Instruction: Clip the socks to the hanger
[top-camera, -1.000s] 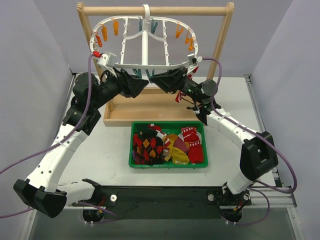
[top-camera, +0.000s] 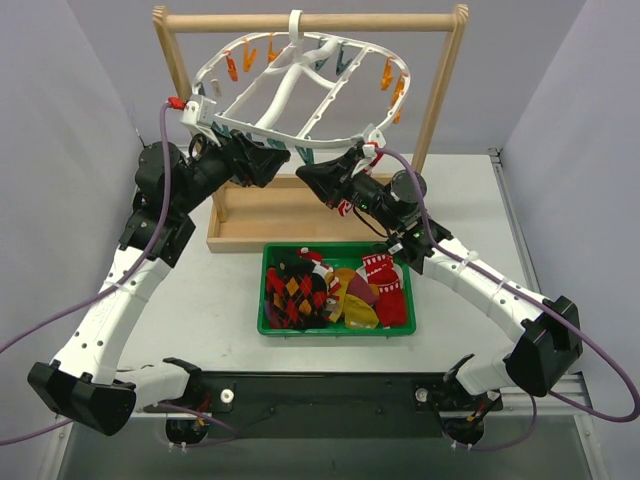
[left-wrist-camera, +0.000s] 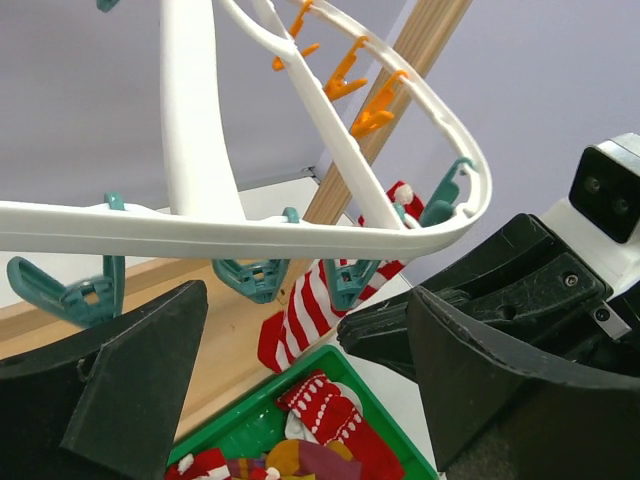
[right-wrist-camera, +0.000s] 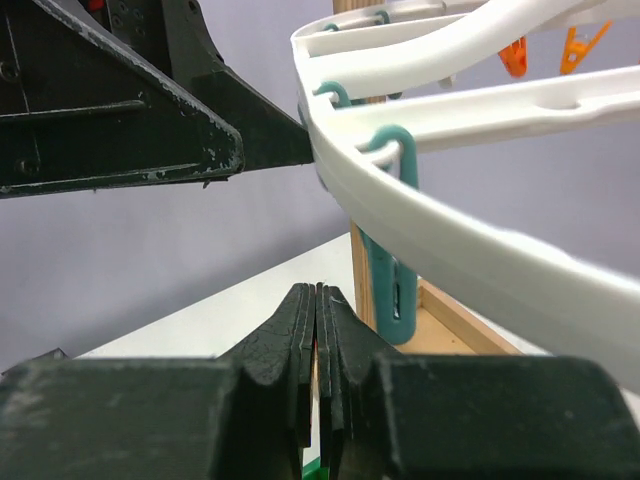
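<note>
The white clip hanger (top-camera: 300, 135) hangs from the wooden frame, with teal clips (left-wrist-camera: 260, 275) and orange clips (left-wrist-camera: 375, 110) on it. My left gripper (top-camera: 266, 160) stands open at the front-left rim, teal clips beyond its fingers. My right gripper (top-camera: 318, 180) is shut, nothing showing between its fingertips, just beside a teal clip (right-wrist-camera: 395, 300) at the rim. A red-and-white striped sock (left-wrist-camera: 305, 315) hangs at the hanger's right end, near the front, partly hidden by my right gripper and the rim.
A green bin (top-camera: 335, 335) of mixed socks sits on the white table below. The wooden frame (top-camera: 440, 90) surrounds the hanger. The table is clear on either side of the bin.
The hanger has swung and tilted. My left gripper has shifted slightly left. My right gripper reached for a teal clip at the rim, but its fingers closed without catching it. My right arm has moved toward the front, and the striped sock now shows less from above.
</note>
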